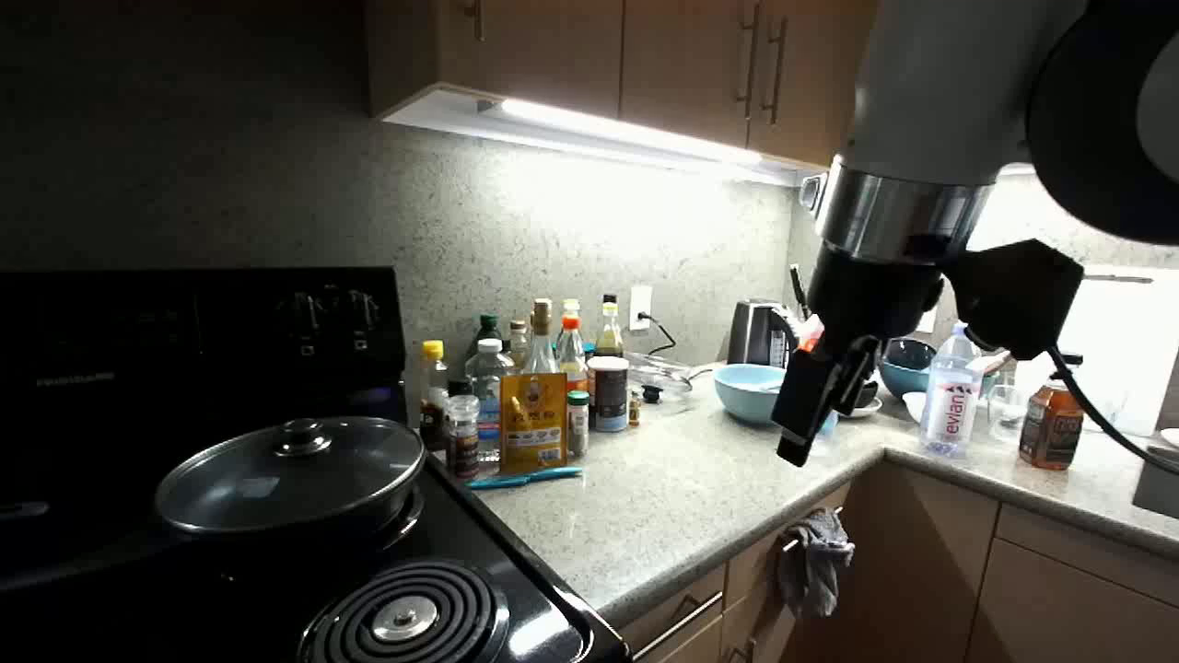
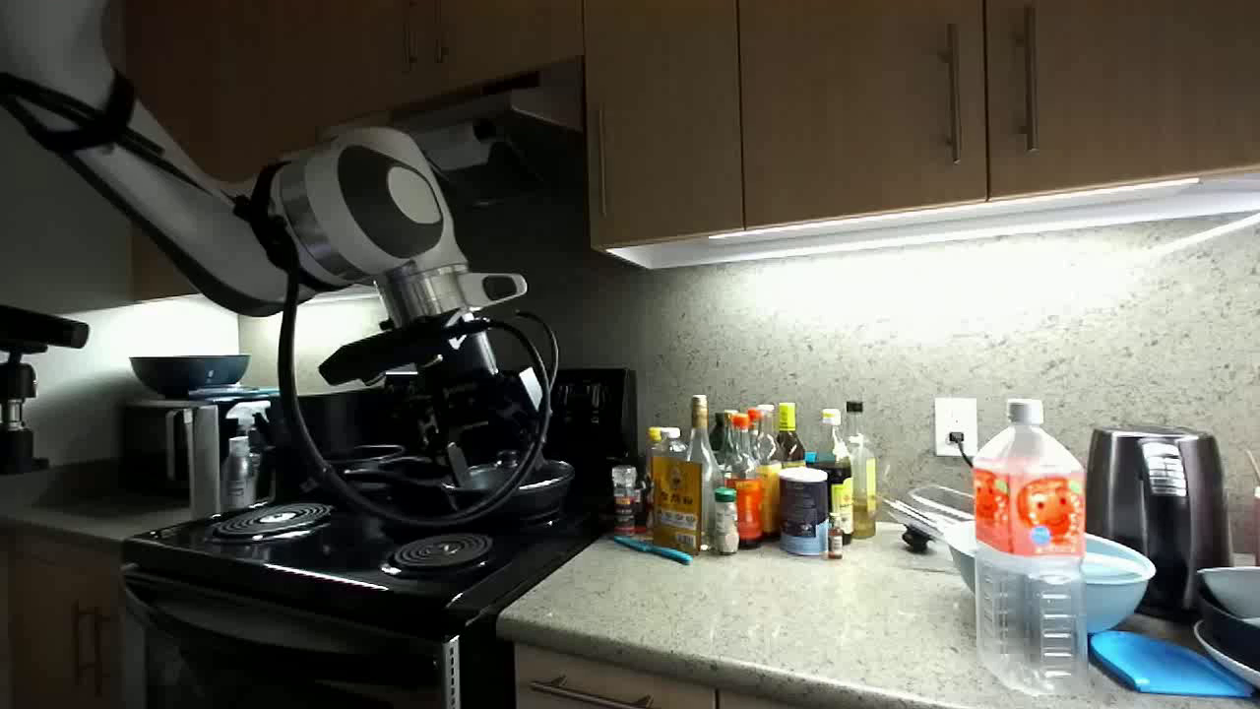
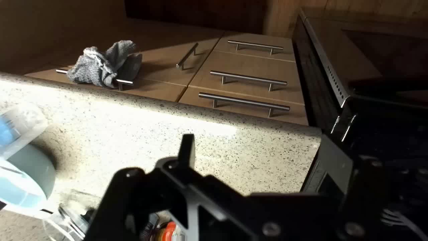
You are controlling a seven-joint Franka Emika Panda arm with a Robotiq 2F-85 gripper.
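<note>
My gripper (image 1: 820,429) hangs in the air above the counter in exterior view 1, pointing down. In the wrist view its two fingers (image 3: 187,152) stand wide apart, with only bare countertop seen between them. Nothing is held. On the stove, a lidded pan (image 1: 293,470) sits at the back, left of the gripper in exterior view 1. A group of bottles and jars stands by the wall, with a yellow packet (image 1: 533,421) in front. A turquoise utensil (image 1: 525,477) lies before them. A grey cloth (image 3: 105,64) drapes over a drawer handle.
A light blue bowl (image 1: 752,392) and a kettle (image 1: 757,332) occupy the counter's back corner. A large clear bottle (image 2: 1030,549) with a red label stands nearby. The front coil burner (image 1: 405,617) is bare. Open countertop (image 1: 663,486) stretches between stove and bowl; cabinets overhang the back.
</note>
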